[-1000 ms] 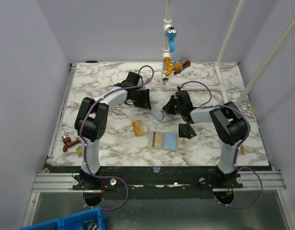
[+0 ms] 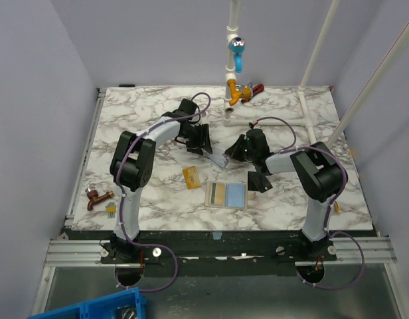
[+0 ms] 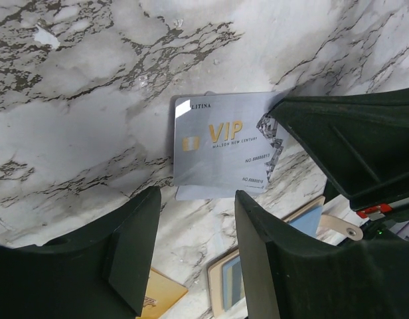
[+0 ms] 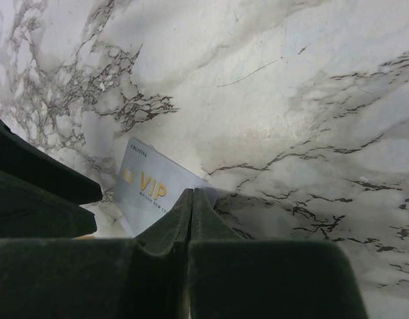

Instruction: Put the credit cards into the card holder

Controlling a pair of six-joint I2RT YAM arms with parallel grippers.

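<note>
A silver VIP card (image 3: 218,139), with at least one more card edge showing beneath it, lies on the marble at the middle of the top view (image 2: 215,157). My left gripper hangs over its near edge, open and empty. My right gripper is shut, its tips at the card's right end, nothing visible between them. The card holder (image 2: 226,195), with tan and blue sections, lies open nearer the front.
A gold card (image 2: 191,177) lies front-left of the silver one, a black item (image 2: 259,182) to the right. White pipes (image 2: 264,121) with taps stand behind. A brown tap (image 2: 98,198) lies far left.
My left arm has shifted slightly to the right in the top view, its gripper now a little lower. The right arm and the cards show little visible change.
</note>
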